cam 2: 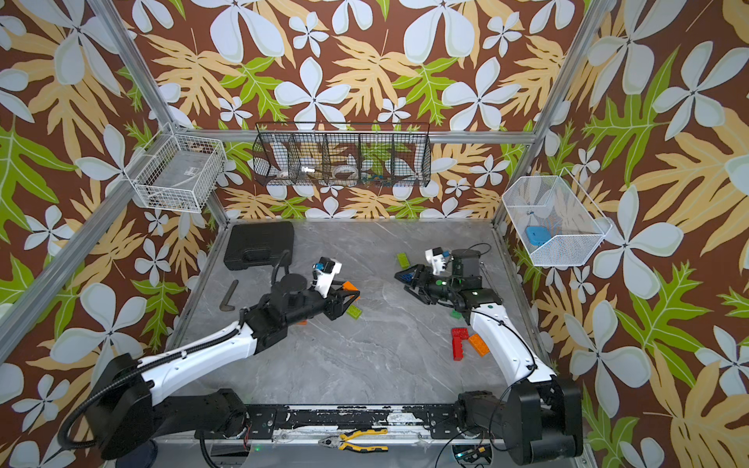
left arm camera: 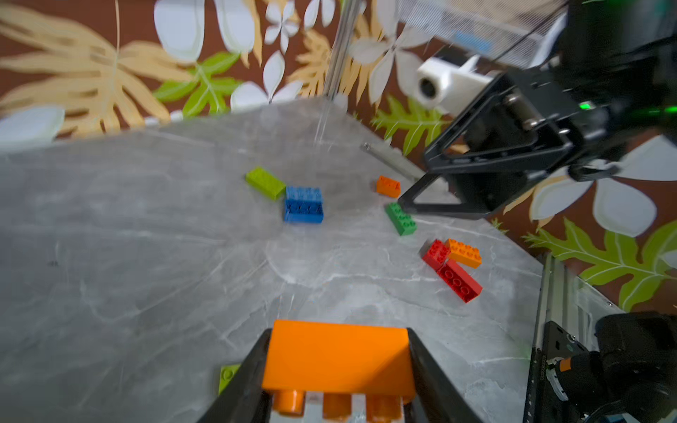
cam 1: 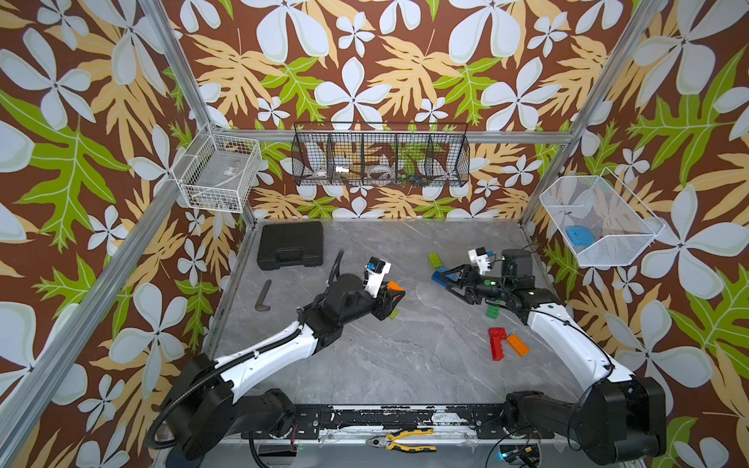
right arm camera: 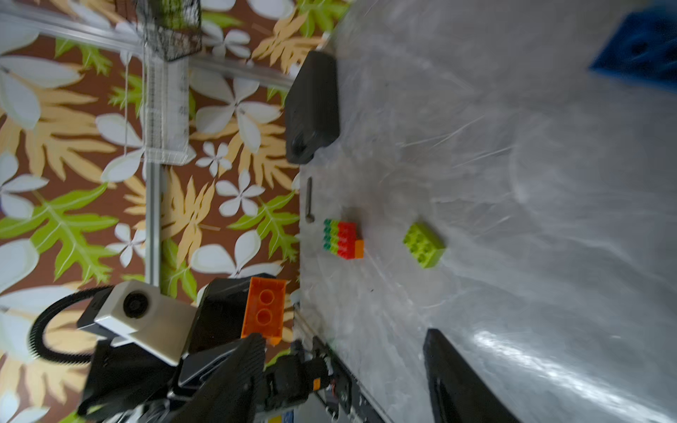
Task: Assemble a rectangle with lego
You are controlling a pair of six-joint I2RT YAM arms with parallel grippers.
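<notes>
An orange brick [left arm camera: 338,356] is clamped in my left gripper [cam 1: 392,298], its studs pointing down in the left wrist view, held over the left-centre of the table. A lime brick [right arm camera: 424,244] lies on the table near that gripper. My right gripper is open and empty, raised above the right side. Blue bricks [left arm camera: 304,204] sit touching or very near a second lime brick [left arm camera: 265,182]. Farther right are a green brick [left arm camera: 400,218], a small orange one [left arm camera: 388,186], red bricks [left arm camera: 459,280] and another orange brick [left arm camera: 464,252]. A red, green and orange group [right arm camera: 340,238] stands near the left arm.
A black case [cam 1: 290,244] and a dark bent tool [cam 1: 263,295] lie at the left. Wire baskets [cam 1: 380,158] hang on the frame above the table. Pliers [cam 1: 402,440] rest beyond the front edge. Open tabletop lies between the two grippers and toward the front centre.
</notes>
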